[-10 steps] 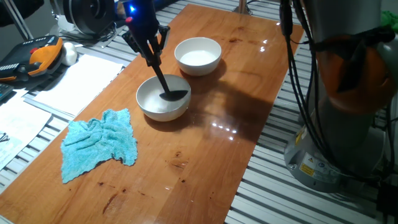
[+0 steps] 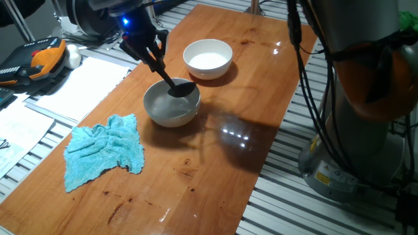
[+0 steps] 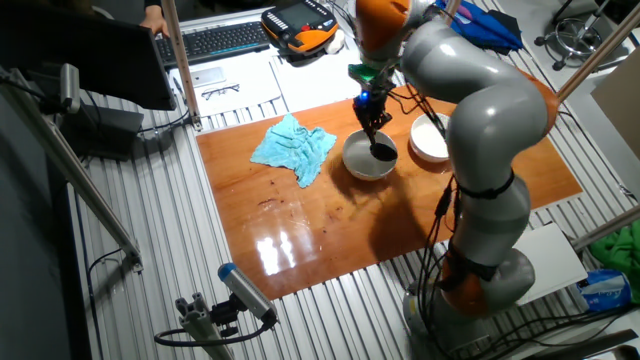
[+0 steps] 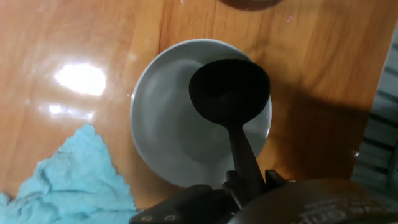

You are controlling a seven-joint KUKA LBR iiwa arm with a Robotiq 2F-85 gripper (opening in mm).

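My gripper (image 2: 155,65) is shut on the handle of a black ladle (image 2: 182,90). In the wrist view the ladle's bowl (image 4: 230,92) lies over the near grey-white bowl (image 4: 158,134), towards that bowl's right side. The near bowl (image 2: 171,117) stands upright on the wooden table, and only a pale inside shows around the ladle. Beyond it, a second white bowl (image 2: 208,57) holds something white. My gripper (image 3: 376,130) hangs just above the near bowl's rim in exterior view 2. Whether the ladle carries anything cannot be made out.
A crumpled turquoise cloth (image 2: 104,150) lies on the table (image 2: 196,202) to the left of the near bowl. An orange and black device (image 2: 32,62) and paper sheets (image 2: 81,91) are off the table's far left edge. The near part of the table is clear.
The gripper has shifted left and tilted over, so the ladle lies flatter. The ladle's head has risen slightly within the near bowl's outline. Both bowls and the cloth have stayed put.
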